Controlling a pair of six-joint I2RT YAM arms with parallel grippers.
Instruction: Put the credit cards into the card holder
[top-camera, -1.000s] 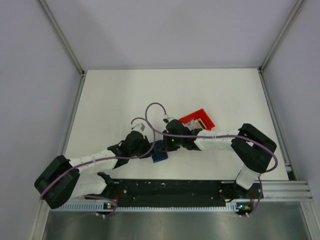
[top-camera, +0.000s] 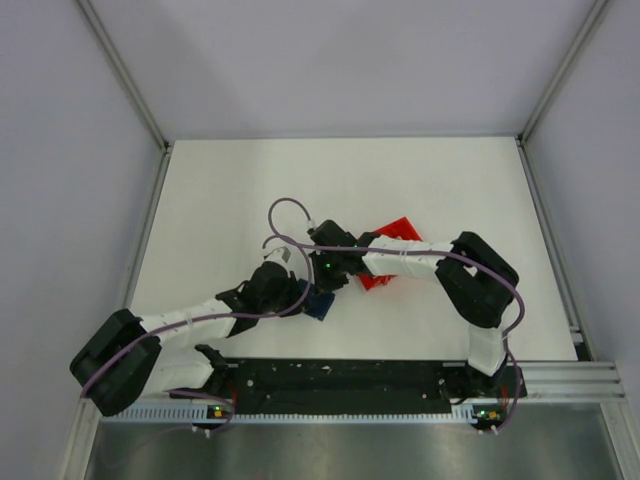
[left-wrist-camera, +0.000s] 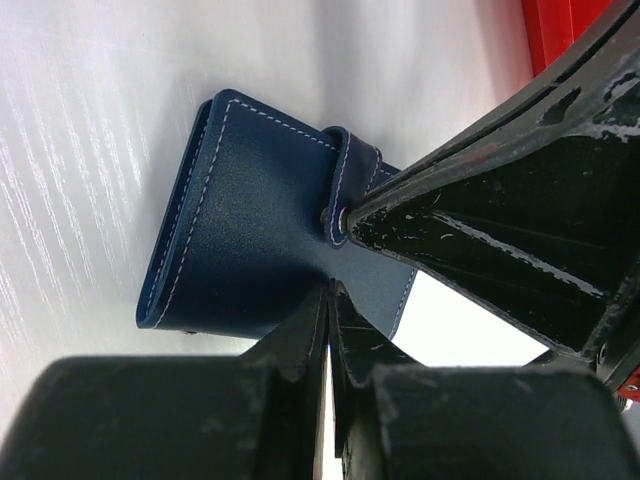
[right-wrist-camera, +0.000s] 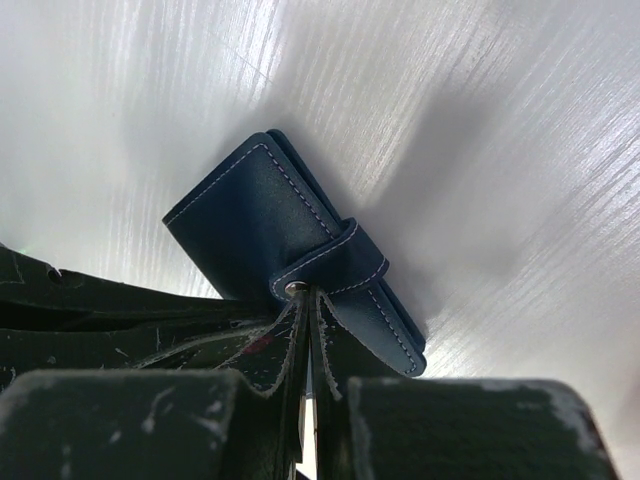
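Note:
The navy leather card holder (left-wrist-camera: 240, 220) lies on the white table with its snap strap (right-wrist-camera: 335, 262) folded over but not fastened, between the two grippers. My right gripper is shut, its tips at the strap's snap; it also shows as the dark shape at the right of the left wrist view. My left gripper is at the holder's body, its fingertips close together; whether anything is between them is hard to tell. In the top view both grippers (top-camera: 297, 294) partly cover the holder.
A red tray (top-camera: 398, 228) lies behind the right arm, its contents mostly hidden. The back and right of the white table are otherwise clear.
The right arm has moved left and toward the back, over the card holder, covering more of the red tray. The left arm shows little change.

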